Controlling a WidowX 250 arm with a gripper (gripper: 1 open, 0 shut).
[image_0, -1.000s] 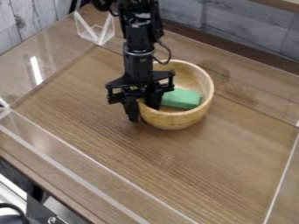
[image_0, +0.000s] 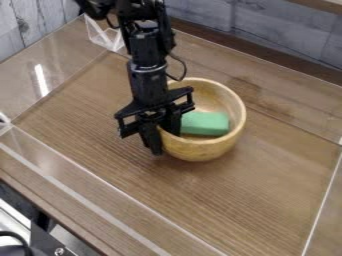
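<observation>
The black gripper (image_0: 158, 130) reaches down from the top, its fingers shut at the left rim of a yellow bowl (image_0: 214, 147), seemingly on that rim. A green block (image_0: 206, 123) lies inside the bowl. The exact contact of the fingertips is hard to tell, as they are dark and overlap the bowl.
The wooden table (image_0: 147, 200) is bare in front, to the left and to the right of the bowl. A clear plastic piece stands at the back left edge, by a grey wall.
The gripper and the bowl have shifted slightly toward the front, the green block moving along inside the bowl.
</observation>
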